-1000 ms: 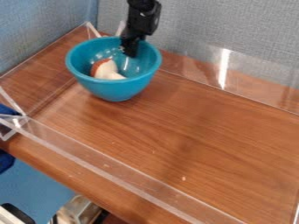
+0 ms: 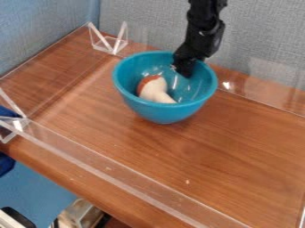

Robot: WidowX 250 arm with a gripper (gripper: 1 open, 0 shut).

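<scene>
A light blue plastic bowl (image 2: 142,109) stands on the wooden table (image 2: 202,178), with a white object with a reddish end (image 2: 155,91) lying inside it. My black gripper (image 2: 186,66) reaches down from the top to the bowl's back right rim and is shut on that rim, though its fingertips are small and partly hard to make out.
Clear plastic walls and brackets (image 2: 105,44) edge the table at the back and left. The right and front of the tabletop are clear. A dark blue object (image 2: 5,162) sits off the left edge.
The bowl and my gripper have moved right and toward the front together. The white object now sits differently inside the bowl, its reddish end higher and to the left.
</scene>
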